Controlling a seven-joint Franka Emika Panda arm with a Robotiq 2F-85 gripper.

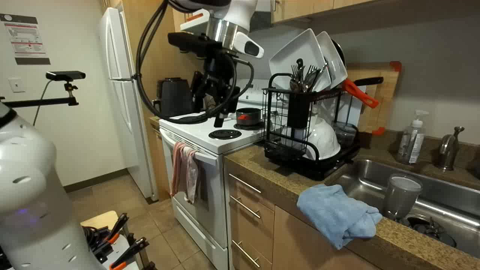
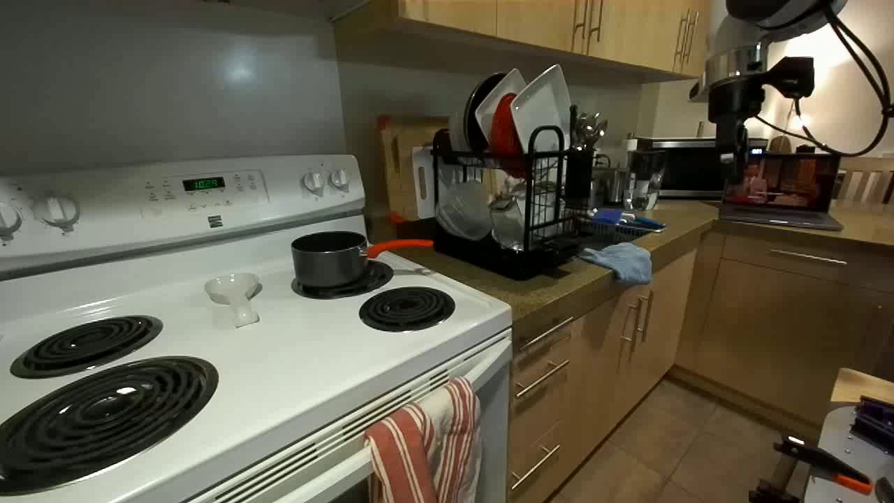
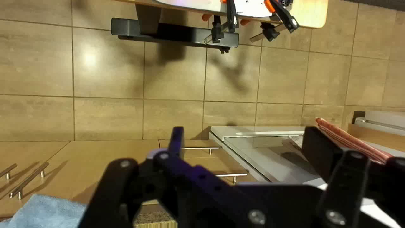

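Observation:
My gripper stands open in the wrist view, its two dark fingers wide apart with tiled floor, cabinet and oven front visible beyond. Exterior view 1 has the gripper hanging in front of the stove, pointing down and touching nothing that I can see. On a rear burner sits a dark saucepan with an orange-red handle. A blue cloth drapes over the counter edge by the sink. The black dish rack holds white square plates, a white bowl and cutlery.
A white spoon rest lies on the stove top. Striped towels hang from the oven handle. A clear cup stands in the sink, near a soap bottle. The front burners are bare.

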